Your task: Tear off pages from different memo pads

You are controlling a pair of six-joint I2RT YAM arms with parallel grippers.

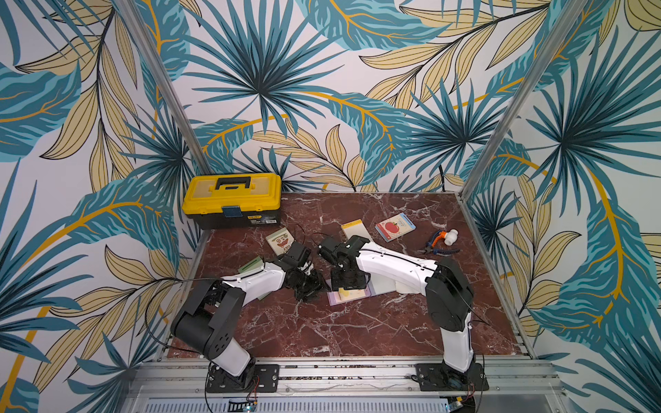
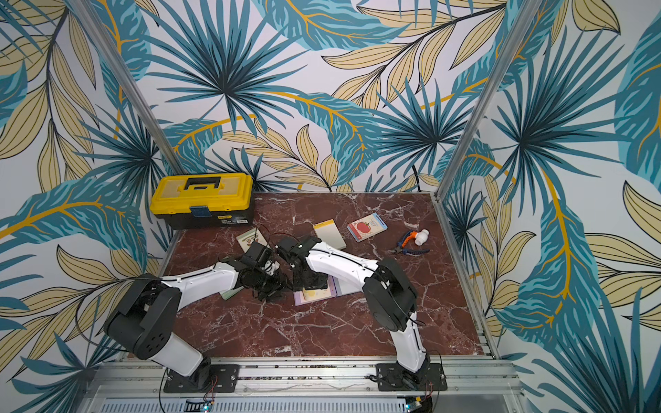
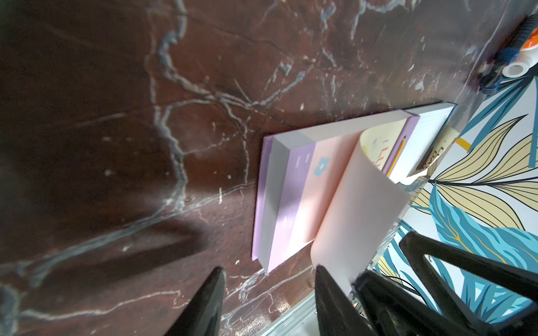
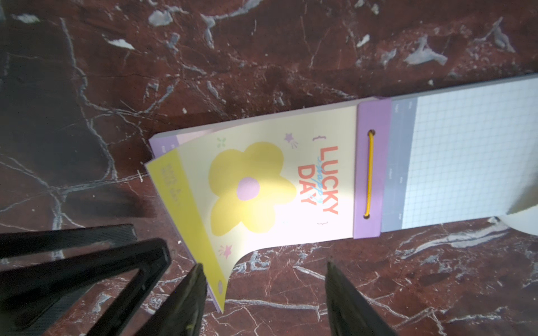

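A purple-edged memo pad [image 4: 370,120] lies on the table under both arms. Its yellow "LUCKY DAY" flower page [image 4: 263,196] is curled up at the free end, still joined at the purple strip with a yellow cord. From the left wrist view the page's pale underside [image 3: 358,212] bends away from the pad's pink sheets [image 3: 322,173]. My left gripper is open beside the pad's free end, with nothing between its fingers. My right gripper also stands open, above the pad, its fingers apart and empty.
A gridded white pad [image 4: 459,156] adjoins on the right. Further pads lie around: brown-and-cream [image 1: 279,241], yellow-topped [image 1: 356,230], red-fruit [image 1: 395,226] and green [image 1: 251,264]. Pliers [image 1: 439,250] lie right, a yellow toolbox [image 1: 232,196] back left. The front table is clear.
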